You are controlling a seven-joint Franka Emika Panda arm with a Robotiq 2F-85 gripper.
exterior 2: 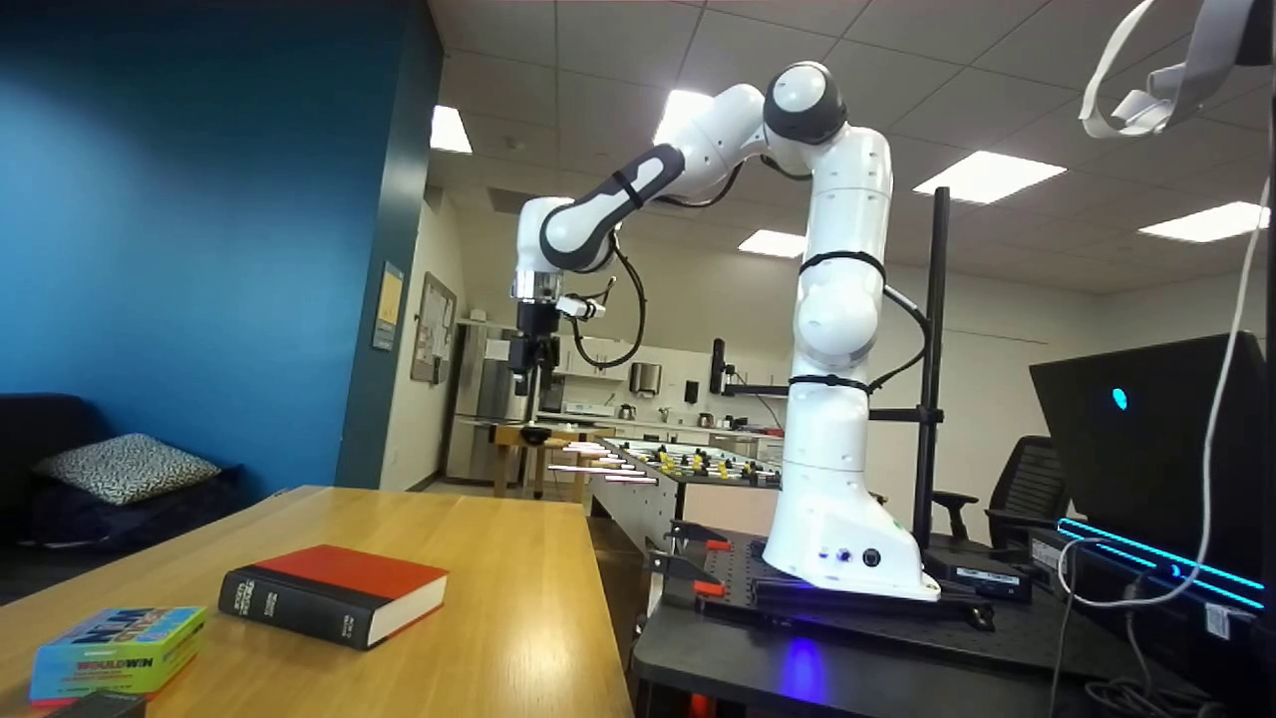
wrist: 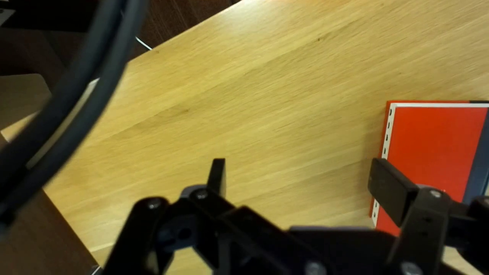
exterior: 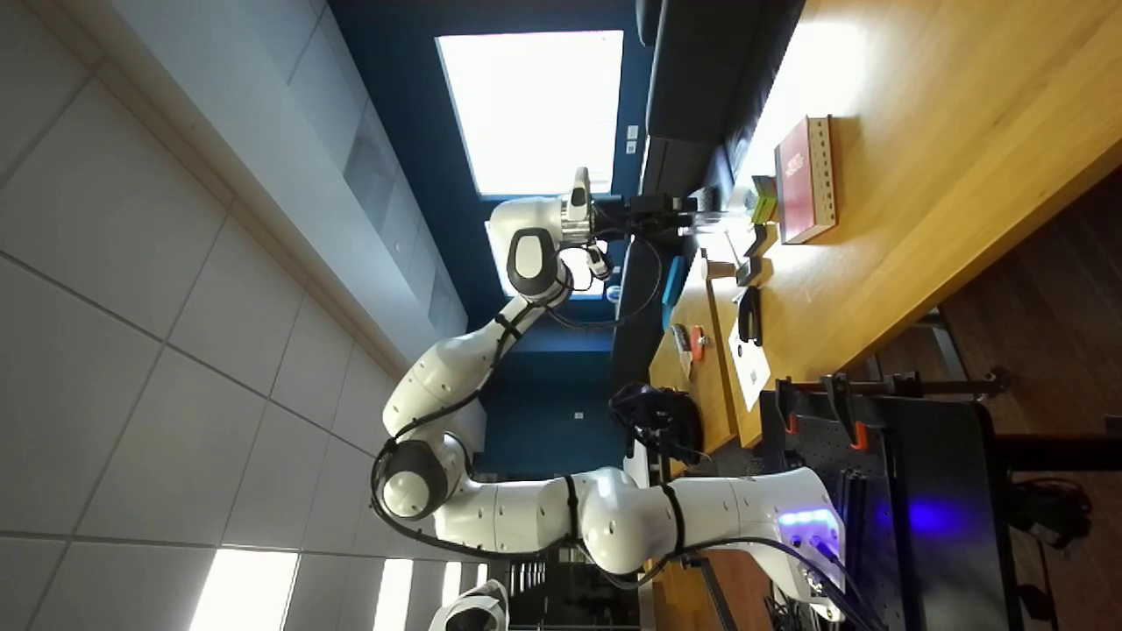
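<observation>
A thick red book with a dark spine lies flat on the wooden table (exterior 2: 514,598). In exterior view 1, which is turned sideways, the red book (exterior: 796,191) sits near the table's far end. My gripper (exterior: 691,214) hangs above the table, fingers pointing down and apart from the book. Seen from the wrist, the open gripper has only bare tabletop showing between its fingers. The book (wrist: 431,146) shows at the right edge of that view, partly covered by the right finger (wrist: 389,185).
A colourful game box (exterior 2: 114,652) stands beside the book. Dark items, including a black case (exterior: 749,315), and a white sheet (exterior: 749,368) lie nearer the arm's base. Much of the tabletop in the wrist view is clear. A thick cable crosses its left side.
</observation>
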